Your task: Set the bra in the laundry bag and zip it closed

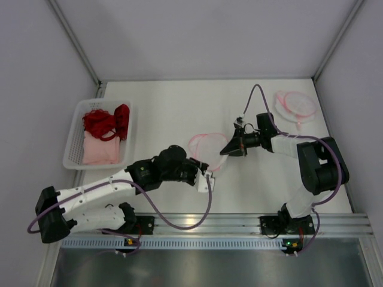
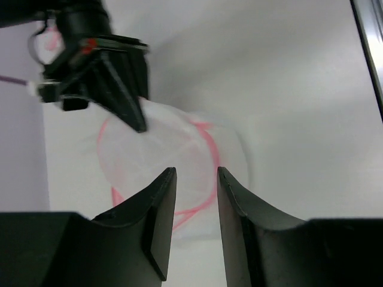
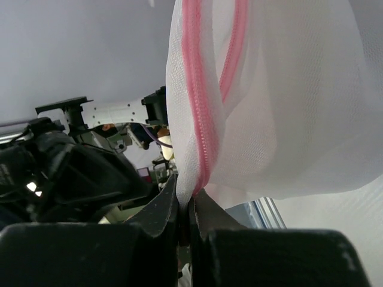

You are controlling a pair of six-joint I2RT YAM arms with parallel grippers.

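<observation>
The white mesh laundry bag (image 1: 209, 146) with pink zipper lies mid-table, lifted at its right side by my right gripper (image 1: 233, 148), which is shut on the fabric and zipper edge (image 3: 200, 119). My left gripper is raised at the bag's near left, part open with nothing between its fingers; in the left wrist view the bag is blurred beyond it. Red bras (image 1: 106, 124) lie with pink cloth (image 1: 102, 149) in the white basket at the left; which is the task's bra I cannot tell.
The white basket (image 1: 73, 143) takes up the table's left end. A second round mesh bag (image 1: 296, 104) lies at the back right. The back middle of the table (image 1: 173, 95) is clear; a metal rail runs along the front edge.
</observation>
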